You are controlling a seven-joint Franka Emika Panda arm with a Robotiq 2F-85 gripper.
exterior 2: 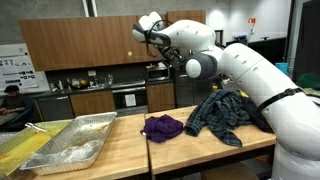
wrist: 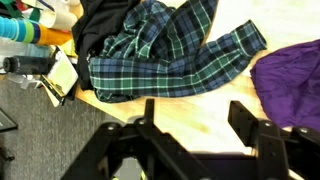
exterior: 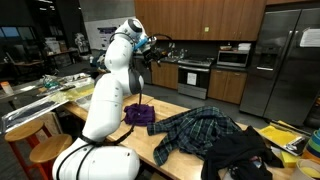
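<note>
High above the wooden table [exterior: 165, 98], my gripper stands open, with bare tabletop showing between its parted fingers. A dark green and blue plaid cloth [wrist: 165, 65] lies crumpled on the table, well below the gripper and apart from it. In exterior view 1 the same plaid cloth [exterior: 190, 132] spreads over the middle of the table. To one side lies a bunched purple cloth [wrist: 290, 88], with a clear gap between it and the plaid one. A black cloth [exterior: 238, 152] rests against the plaid cloth's other side.
A foil tray [exterior 2: 75, 145] and a yellow tray [exterior 2: 30, 145] stand past the purple cloth. Bottles, cups and a yellow bowl [exterior: 308, 168] crowd the opposite end. Stools [exterior: 48, 150] stand beside the table. Bare wood shows between the cloths.
</note>
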